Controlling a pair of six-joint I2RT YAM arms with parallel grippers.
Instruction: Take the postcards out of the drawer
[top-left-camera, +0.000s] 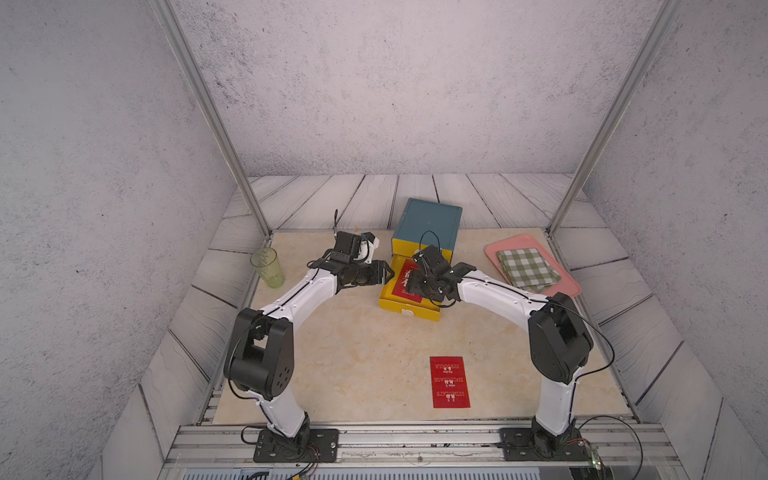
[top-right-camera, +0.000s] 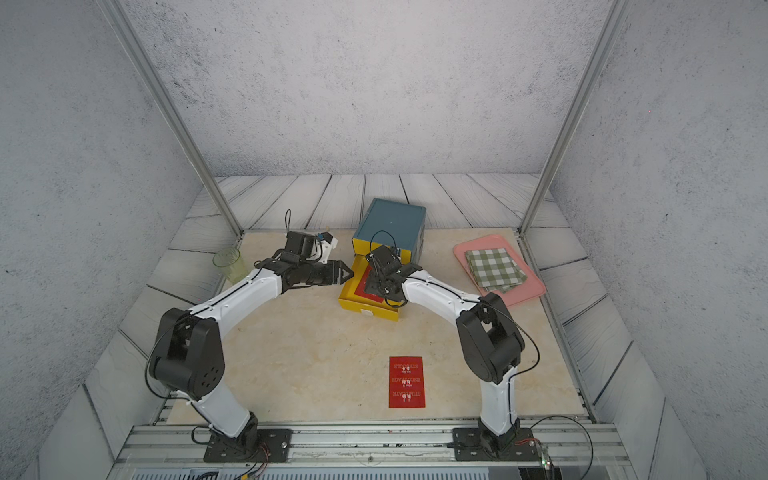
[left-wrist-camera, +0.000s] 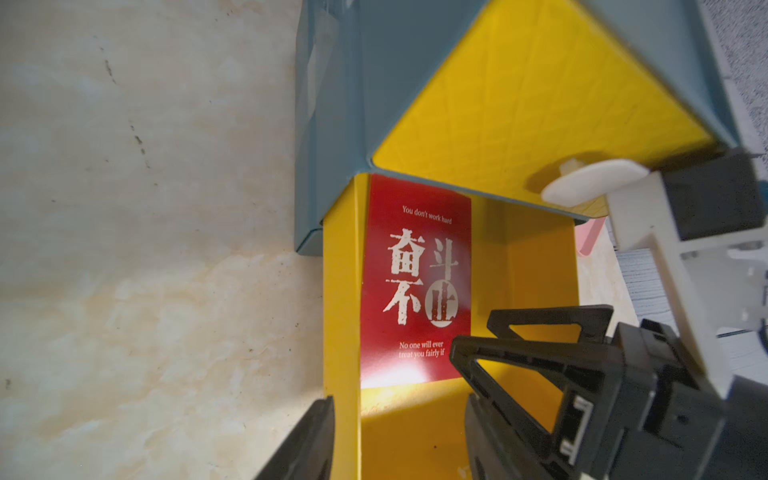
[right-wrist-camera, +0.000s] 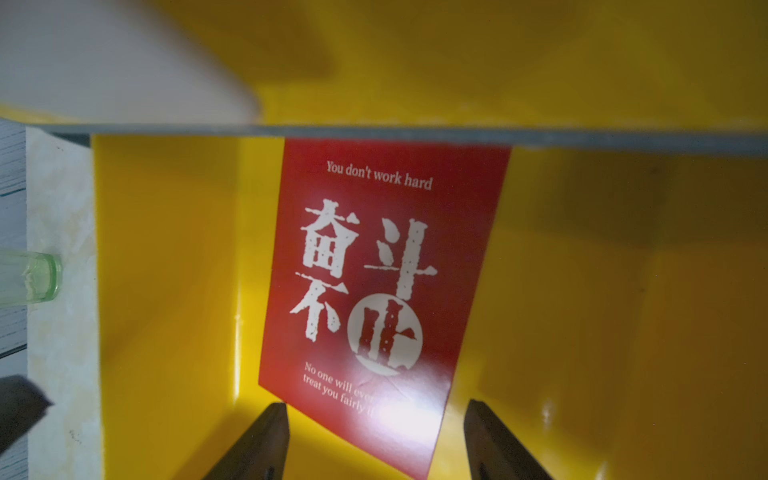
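A red postcard (right-wrist-camera: 380, 264) with white lettering lies in the pulled-out yellow drawer (right-wrist-camera: 576, 320) of a blue-grey box (top-left-camera: 428, 216). My right gripper is over the drawer, its open fingers either side of the card's lower part. My left gripper stands open at the drawer's left side, nothing between its fingers. Another red postcard (top-right-camera: 406, 382) lies on the table at the front, right of centre.
A green glass (top-left-camera: 268, 268) stands at the left. A pink tray (top-right-camera: 528, 288) with a checked cloth (top-right-camera: 494, 269) lies at the right. The front-left table top is clear.
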